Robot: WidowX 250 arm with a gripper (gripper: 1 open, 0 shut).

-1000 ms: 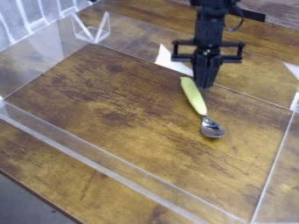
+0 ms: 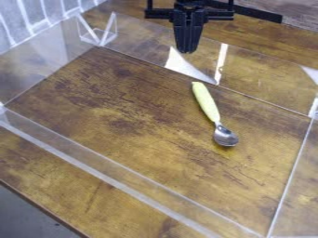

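Note:
My black gripper (image 2: 188, 37) hangs at the top middle of the camera view, above the rear clear wall, its fingers shut with nothing visible between them. Below it, apart from it, a spoon with a pale yellow handle (image 2: 204, 100) and a metal bowl end (image 2: 225, 137) lies on the wooden surface, handle toward the back.
A clear plastic enclosure with low walls (image 2: 106, 178) surrounds the wooden work surface (image 2: 99, 121). A white bracket (image 2: 97, 33) stands at the back left. The middle and left of the surface are clear.
My gripper has moved up and to the left, away from the spoon toward the top of the view. The spoon lies where it was.

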